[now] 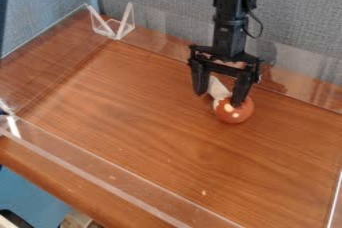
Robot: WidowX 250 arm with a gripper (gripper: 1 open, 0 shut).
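A toy mushroom with a red, pale-spotted cap (pixel 234 112) and a white stem lies on its side on the wooden table (pixel 147 132), right of centre. My black gripper (pixel 219 94) is open and low over it, its two fingers on either side of the upper part of the mushroom, around the stem. The stem is partly hidden by the gripper; whether the fingers touch it I cannot tell.
Clear plastic walls edge the table, with the back one close behind my gripper. A clear plastic triangular bracket (pixel 111 24) stands at the back left corner. The left and front of the tabletop are clear.
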